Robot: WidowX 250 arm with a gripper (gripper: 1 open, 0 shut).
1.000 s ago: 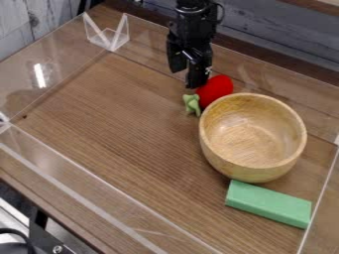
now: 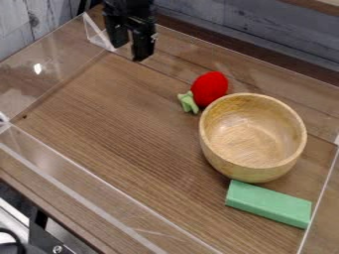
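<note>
My gripper [image 2: 130, 40] is at the top left of the camera view, dark and open, over a clear plastic piece at the back edge. A red rounded object [image 2: 211, 86] with a small green part [image 2: 188, 101] lies right of centre, apart from the gripper. A large tan wooden bowl [image 2: 252, 137] sits at the right.
A green block [image 2: 268, 204] lies at the front right. The left and middle of the wooden surface [image 2: 106, 149] are clear. A raised edge runs along the back.
My gripper has moved left and up, away from the red object to the back left. The red object has shifted slightly left and back; the other objects on the surface look unmoved.
</note>
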